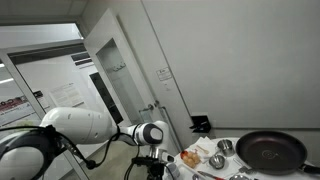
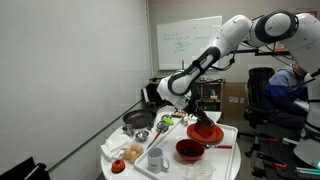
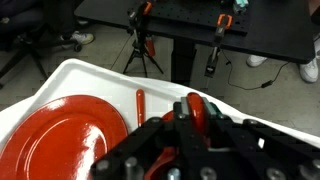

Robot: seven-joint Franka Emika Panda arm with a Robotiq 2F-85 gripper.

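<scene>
Low in the wrist view, my gripper is shut on a red object [image 3: 197, 108], of which a narrow upright part shows between the dark fingers. Its full shape is hidden. Left of it in that view lie a red plate [image 3: 62, 143] and a thin red handle [image 3: 140, 108] on a white tray [image 3: 108, 82]. More red, perhaps a bowl, shows partly behind the fingers. In exterior view 2, the arm reaches over the tray by the red plate [image 2: 205, 134] and a red bowl [image 2: 188, 150]; the fingertips are too small there to make out.
A black pan [image 1: 271, 150] and small metal cups [image 1: 225, 147] stand on the table in exterior view 1. A white mug [image 2: 155, 158] stands left of the red bowl in exterior view 2. Beyond the tray's edge, the wrist view shows floor and a dark stand.
</scene>
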